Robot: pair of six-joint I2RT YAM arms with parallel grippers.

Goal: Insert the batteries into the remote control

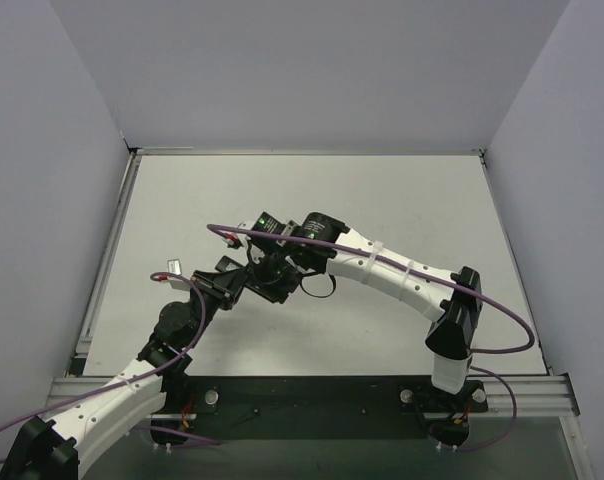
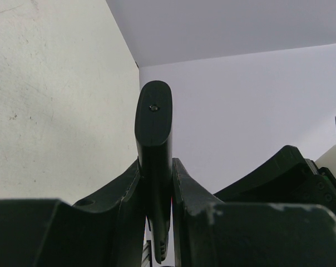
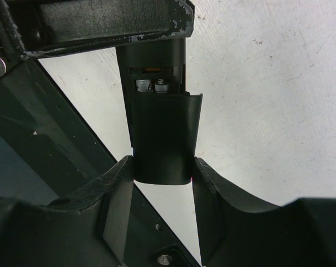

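Observation:
My left gripper is shut on the black remote control point(image 2: 154, 119), which in its wrist view stands edge-on between the fingers. In the right wrist view the remote point(image 3: 151, 54) extends below a black gripper finger point(image 3: 107, 28) of the other arm. Two metallic battery ends point(image 3: 161, 86) show in its compartment; anything lower is hidden. A black battery cover point(image 3: 165, 136) lies over the compartment's lower part, its top edge short of the upper end and its right corner sticking out. My right gripper is shut on that cover's near end.
Both arms meet above the left-centre of the white table point(image 1: 402, 200). The right forearm point(image 1: 392, 275) crosses the table's middle. Free room lies at the back and right. A dark rail point(image 1: 302, 405) runs along the front.

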